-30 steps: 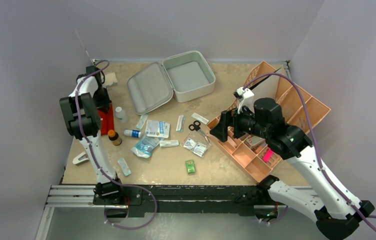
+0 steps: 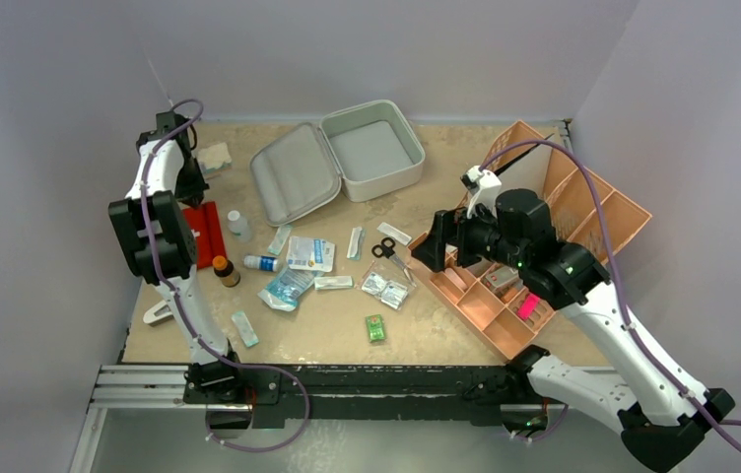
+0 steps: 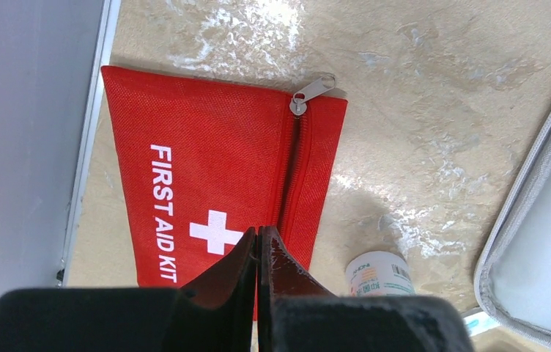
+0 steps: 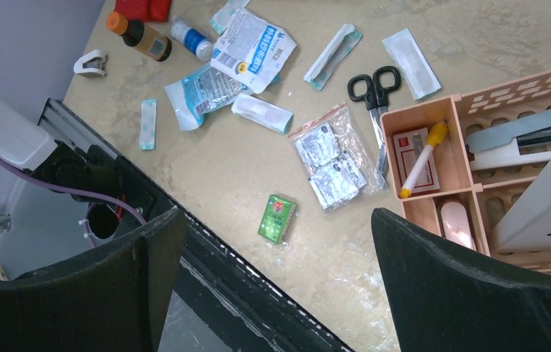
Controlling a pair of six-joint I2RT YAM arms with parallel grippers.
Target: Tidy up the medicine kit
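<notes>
The red first aid kit pouch lies flat on the table at the far left, its zipper slightly parted. Over it in the left wrist view is my left gripper, fingertips together and nothing between them. Fabric shows beyond the fingers, outside them. The grey medicine case stands open at the back, empty, its lid folded out leftward. My right gripper is open and empty, up near the left side of the peach organizer. A white bottle stands right of the pouch.
A brown bottle, blue-white bottle, packets, scissors and a green box are spread across the middle. A white clip lies near the left edge. The front middle of the table is mostly bare.
My left arm has shifted a little left and toward the back wall, uncovering more of the pouch, which stays on the table. The right arm has hardly moved.
</notes>
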